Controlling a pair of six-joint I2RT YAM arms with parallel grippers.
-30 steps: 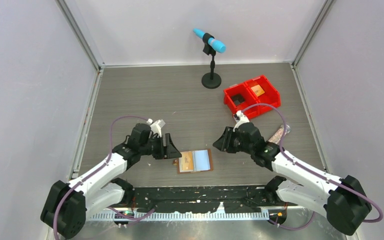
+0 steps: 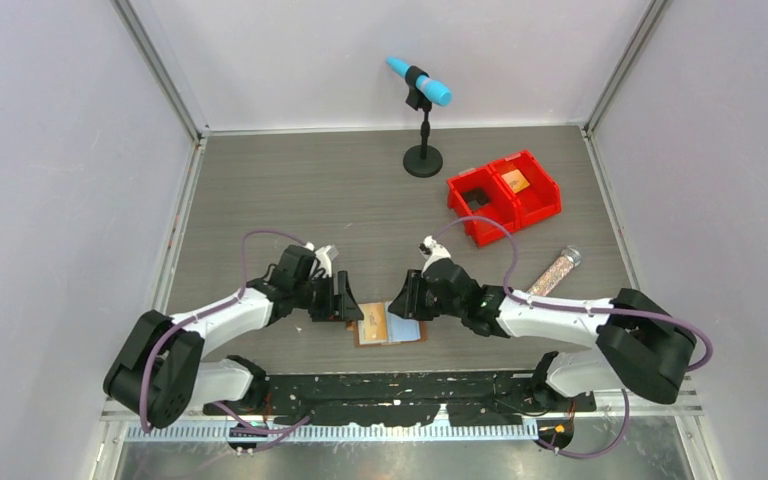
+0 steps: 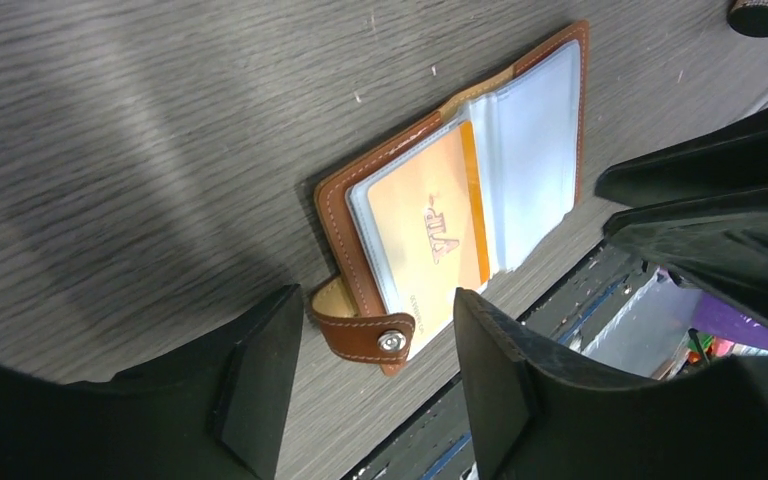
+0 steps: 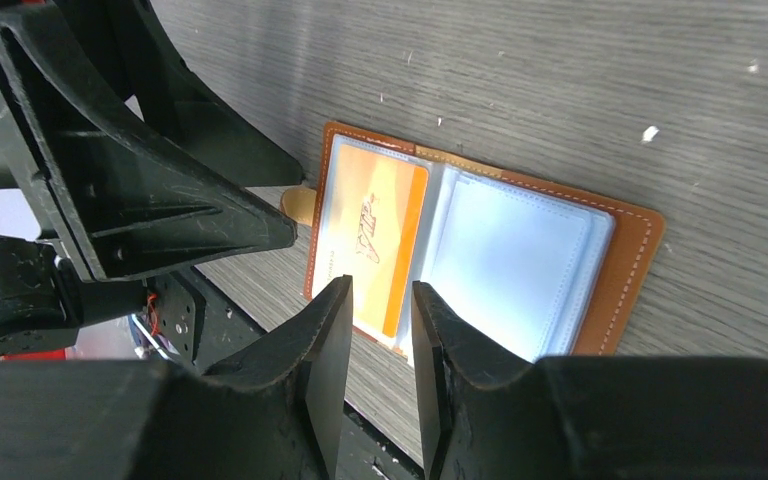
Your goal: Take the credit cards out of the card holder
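Observation:
The brown leather card holder [image 2: 425, 334] lies unfolded on the table between both arms. An orange card [image 3: 415, 205] shows in its left clear sleeve. The right sleeve [image 4: 510, 258] is pale and shows no card print. A leather strap with a metal snap [image 3: 365, 335] hangs off the holder's left side. Just above that side is my left gripper, open, its fingers either side of the strap in its wrist view. Over the right sleeve hovers my right gripper, partly open, with nothing seen between its fingers.
A red two-part bin [image 2: 505, 200] at the back right has an orange card [image 2: 516, 181] and something dark inside. A blue microphone [image 2: 420, 82] on a black stand rises behind. A clear shaker [image 2: 557, 270] lies near the right arm. The left-back table is free.
My right gripper has moved left, from beside the bin to over the holder's right half. The left arm has shifted slightly right. The card holder stays where it was.

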